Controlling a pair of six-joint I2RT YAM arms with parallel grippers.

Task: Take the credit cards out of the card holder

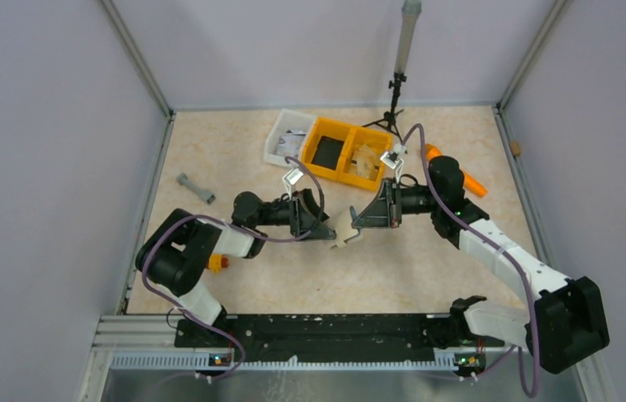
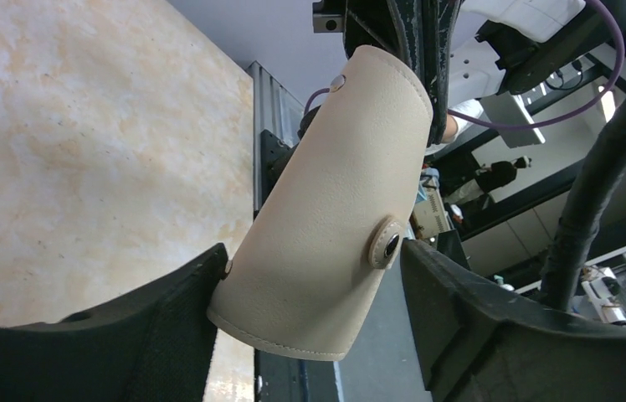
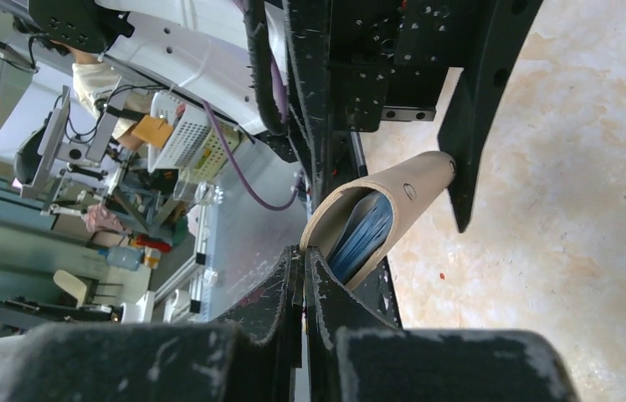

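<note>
A beige leather card holder (image 1: pixel 343 227) hangs between my two grippers. The right gripper is shut on its thin rim at the open end. Inside that mouth, bluish cards (image 3: pixel 363 239) are visible. In the left wrist view, the holder (image 2: pixel 326 193) slants with its far end up and to the right and a snap button on its right side. My left gripper is part open, with one finger on each side of the near end of the holder. Whether its fingers touch the leather, I cannot tell.
Behind the grippers stand a white bin (image 1: pixel 277 149) and a yellow two-part bin (image 1: pixel 345 127). A grey tool-like piece (image 1: pixel 197 188) lies on the left, an orange tube (image 1: pixel 473 185) by the right arm. The table's front middle is clear.
</note>
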